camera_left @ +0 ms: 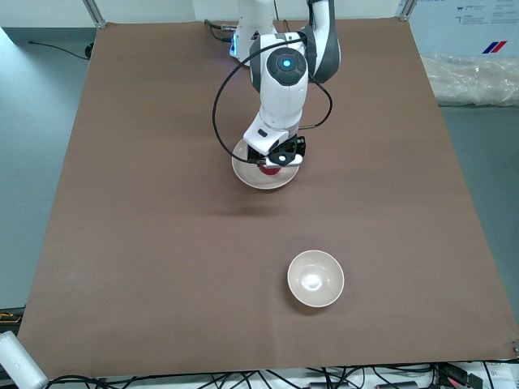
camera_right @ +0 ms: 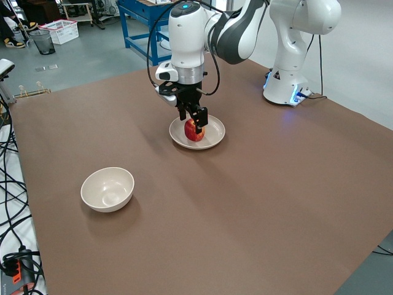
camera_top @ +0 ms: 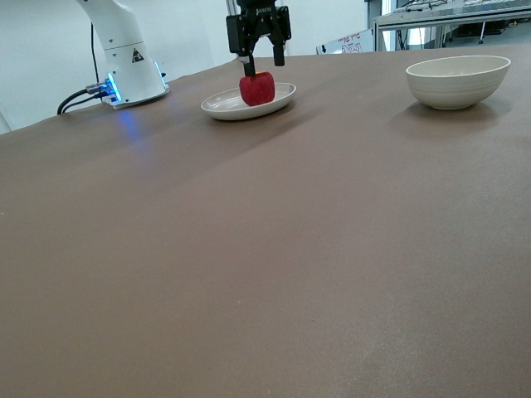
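Note:
A red apple (camera_top: 256, 89) rests on a white plate (camera_top: 222, 106), also seen as the apple (camera_right: 194, 132) on the plate (camera_right: 214, 137) in the right view. The black gripper (camera_top: 264, 62) is poised over the apple with its fingers parted, one beside or just behind the apple's top, the other raised to its right; whether it touches is unclear. In the left view the wrist hides most of the apple. A white bowl (camera_left: 315, 278) (camera_top: 457, 83) (camera_right: 107, 189) stands empty, apart from the plate, toward the table's edge.
The brown table (camera_left: 162, 203) is otherwise clear. The arm's base (camera_right: 282, 89) stands at the back, with cables looping from it. Bundles of cables and a power block lie along the outer edge beyond the bowl.

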